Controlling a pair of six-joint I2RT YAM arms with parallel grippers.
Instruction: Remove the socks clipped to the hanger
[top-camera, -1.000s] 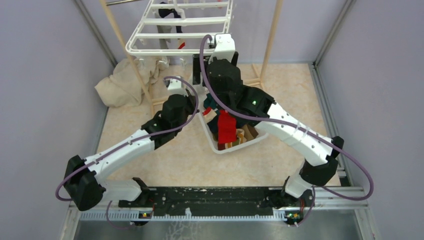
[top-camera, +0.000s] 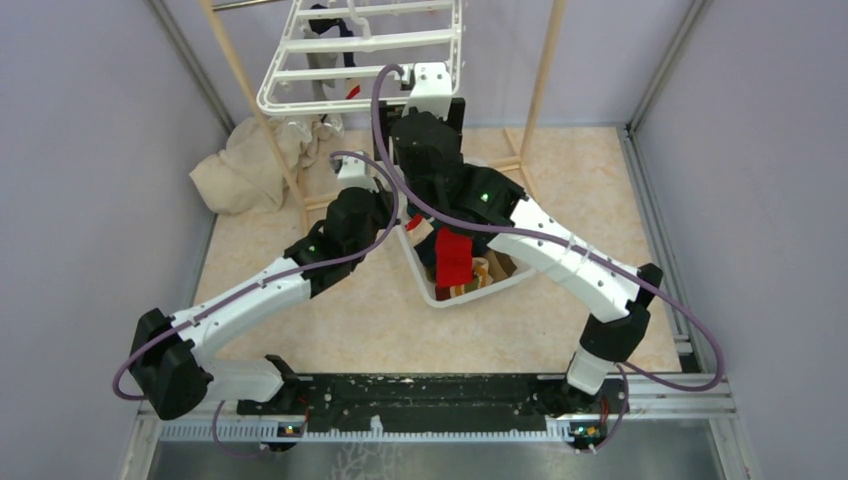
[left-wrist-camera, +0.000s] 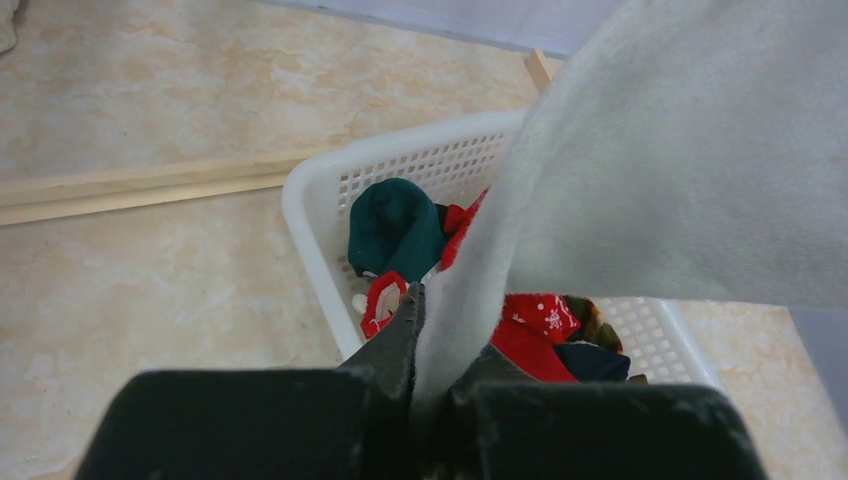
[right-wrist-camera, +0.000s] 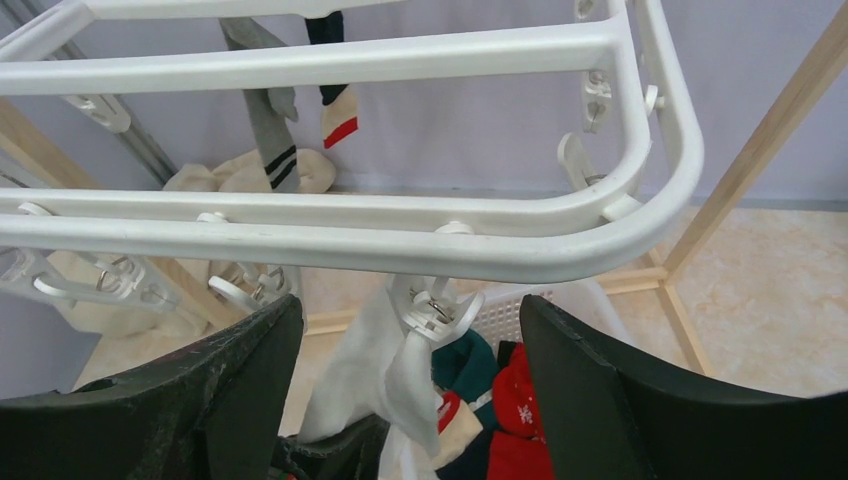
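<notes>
A light grey sock (right-wrist-camera: 362, 372) hangs from a white clip (right-wrist-camera: 437, 315) under the front bar of the white hanger (right-wrist-camera: 420, 250). Its fabric (left-wrist-camera: 660, 170) fills the upper right of the left wrist view, and my left gripper is shut on its edge. My right gripper stands open, its fingers on either side of the clip with a gap to each. Farther back, a grey sock with dark stripes (right-wrist-camera: 268, 130) and a dark sock with a red band (right-wrist-camera: 335, 95) hang from the hanger.
Below stands a white basket (left-wrist-camera: 325, 250) holding several socks, among them a red one (top-camera: 454, 258) and a green one (left-wrist-camera: 395, 230). A beige cloth bag (top-camera: 240, 175) lies on the floor at the back left. Wooden poles (top-camera: 545, 75) flank the hanger.
My right arm has shifted left along the hanger's front bar, bringing its gripper nearer the clipped sock. The left arm has stayed almost still. The hanger has swayed slightly.
</notes>
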